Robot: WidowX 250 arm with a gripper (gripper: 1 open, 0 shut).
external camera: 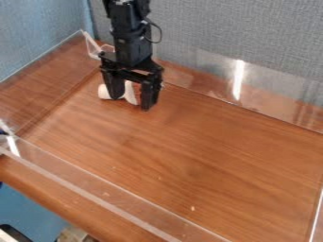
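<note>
My black gripper (130,87) hangs low over the back left of the wooden surface. Between and behind its fingers is a small white object (111,92), largely hidden by the gripper. I cannot tell from this view whether the fingers touch it or hold it.
The wooden surface is bordered by clear low walls (240,90), with grey and blue padded panels behind. The middle and right of the surface are clear. At the bottom left, beyond the edge, lie a blue area and a few dark items.
</note>
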